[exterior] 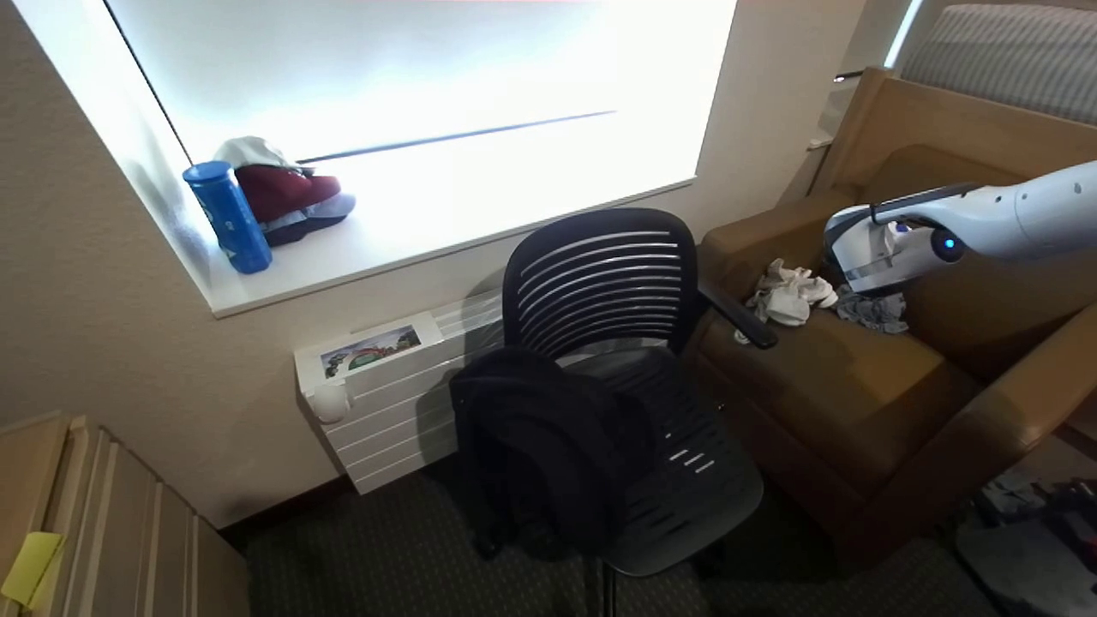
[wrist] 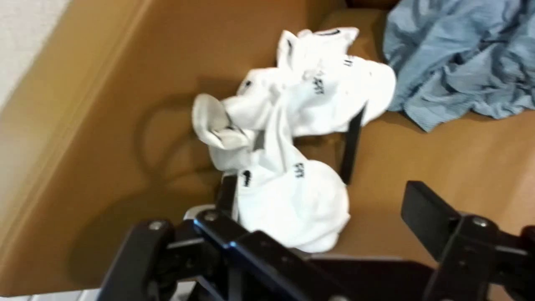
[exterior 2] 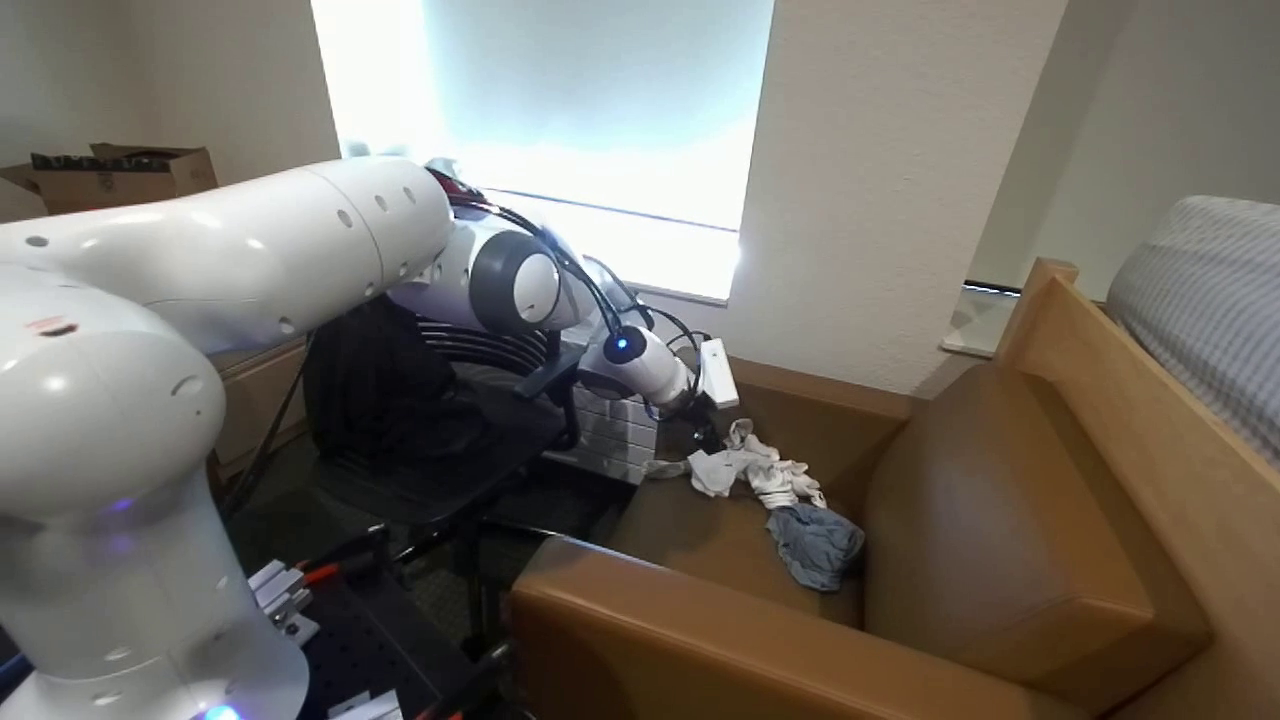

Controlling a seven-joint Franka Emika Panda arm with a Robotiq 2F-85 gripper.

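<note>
A heap of white socks [wrist: 301,105] with small black marks lies on the brown armchair seat [exterior 2: 708,528], close to one armrest. A crumpled blue-grey cloth [wrist: 461,60] lies beside the heap. In the wrist view, my gripper is open above the socks, its dark fingers wide apart, with the nearest white sock [wrist: 293,205] showing between them. No grip on it is visible. From the second exterior view, the gripper [exterior 2: 708,438] points down at the near side of the white heap; whether it touches cannot be told. The first exterior view hides the fingertips.
A black office chair [exterior: 602,278] holding a dark bag [exterior: 545,442] stands beside the armchair. Armrests [exterior 2: 768,636] and a backrest [exterior 2: 1008,516] bound the seat. A narrow dark strip [wrist: 352,145] shows by the socks. The seat's front part is bare.
</note>
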